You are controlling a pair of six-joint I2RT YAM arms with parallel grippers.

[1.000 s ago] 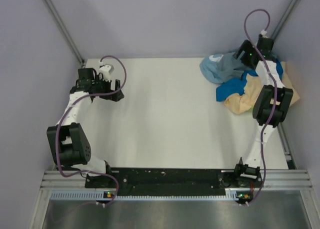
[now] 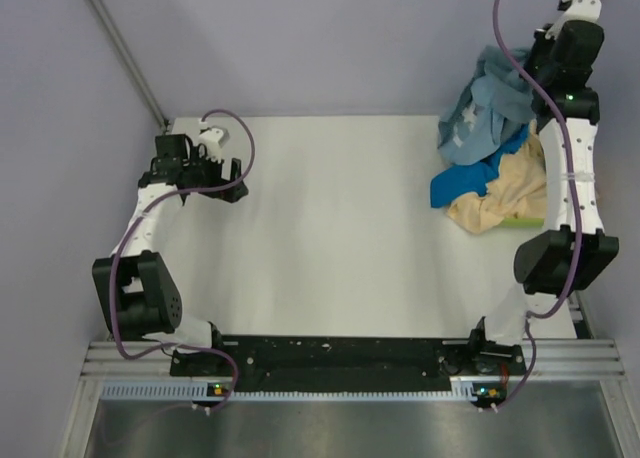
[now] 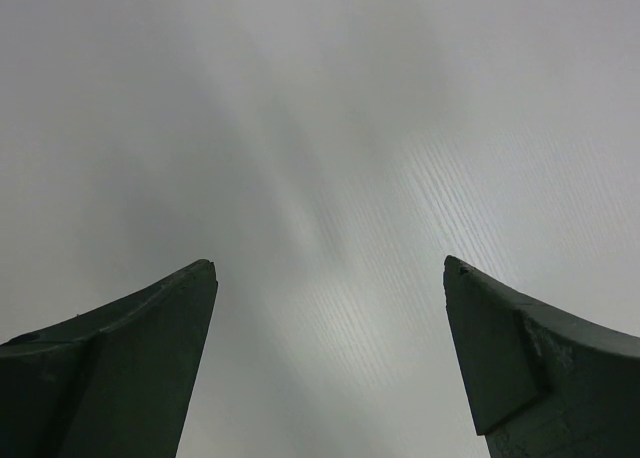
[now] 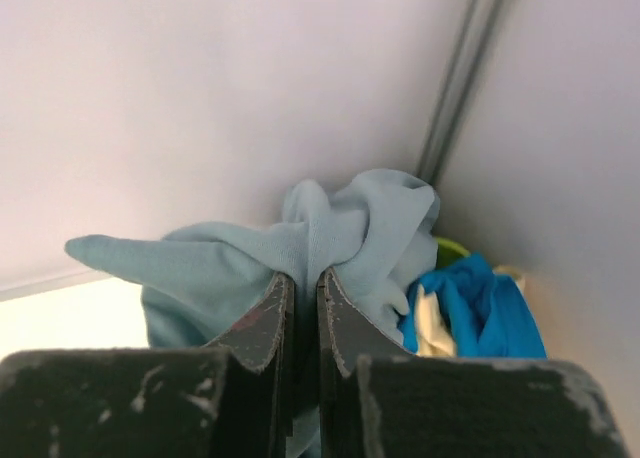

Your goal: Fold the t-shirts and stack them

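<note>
In the top view a light blue shirt point(image 2: 478, 113) hangs raised at the back right from my right gripper point(image 2: 530, 58), which is shut on a bunched fold of it, as the right wrist view point(image 4: 305, 298) also shows. Under it lie a bright blue shirt point(image 2: 455, 186) and a cream shirt point(image 2: 495, 200) in a heap. My left gripper point(image 2: 230, 178) stands open over the white table point(image 2: 330, 228) at the left, only bare surface between its fingers in the left wrist view point(image 3: 330, 288).
A green item point(image 2: 520, 221) shows under the cream shirt. The middle and left of the table are clear. Walls bound the back and both sides, and the heap is close to the right one.
My right gripper has shut on the light blue shirt and lifted it up from the heap, its left part drawing rightward. The left arm has not moved.
</note>
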